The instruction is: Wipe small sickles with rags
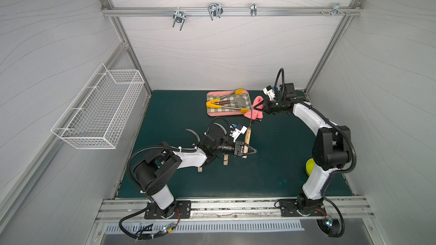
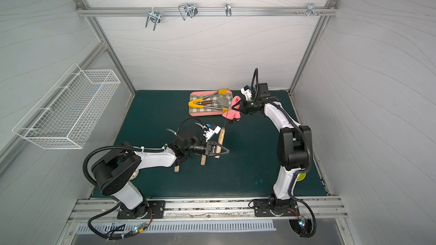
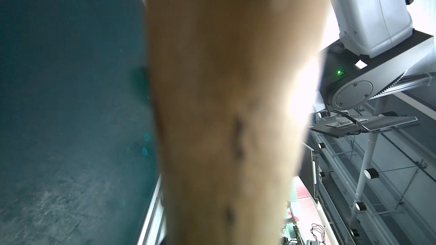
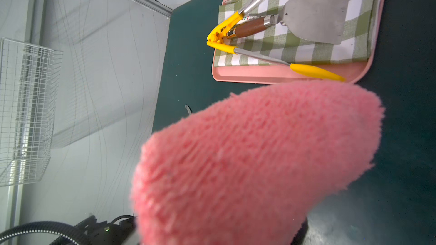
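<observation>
My left gripper (image 1: 250, 150) is shut on the wooden handle (image 1: 248, 137) of a small sickle, held over the middle of the table. From the handle, the sickle's thin blade points back toward the pink rag (image 1: 253, 113). That handle (image 3: 236, 109) fills the middle of the left wrist view and hides the left fingertips. At the back, my right gripper (image 2: 235, 106) is shut on the rag (image 4: 254, 163), which covers the fingers in the right wrist view. The cloth hangs right by the blade; whether they touch is unclear. Two other sickles, with wooden handles (image 1: 225, 159) and curved blades (image 1: 192, 133), lie partly under my left arm.
A pink tray (image 4: 272, 75) with a checked cloth, yellow-tipped tongs (image 4: 313, 71) and a spatula (image 4: 318, 11) sits at the back. A white wire basket (image 1: 100, 109) hangs on the left wall. A yellow-green object (image 1: 309, 166) shows behind the right arm. The front right table is mostly clear.
</observation>
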